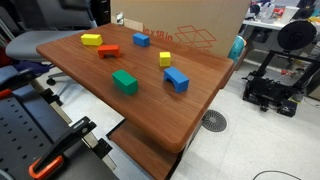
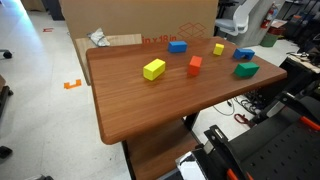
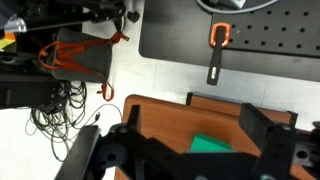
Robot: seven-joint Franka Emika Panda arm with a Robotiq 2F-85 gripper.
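Observation:
My gripper shows along the lower edge of the wrist view, its two dark fingers wide apart and nothing held between them. Beyond them lies a green block (image 3: 208, 143), partly hidden by the gripper. On the brown table (image 1: 150, 125) the green block (image 1: 125, 82) sits near the robot-side edge. A blue arch-like block (image 1: 176, 79) and a small yellow block (image 1: 165, 59) are farther right. Toward the left lie a red block (image 1: 109, 50), a yellow block (image 1: 92, 39) and another blue block (image 1: 140, 39). All stand apart.
A cardboard panel (image 2: 140, 22) borders the table's far side. The robot's dark mount (image 1: 45, 135) stands close to its near edge. Between them is a floor gap. In the wrist view an orange-handled tool (image 3: 217, 45) lies over the mount's edge. Bare tabletop (image 2: 125, 100) surrounds the blocks.

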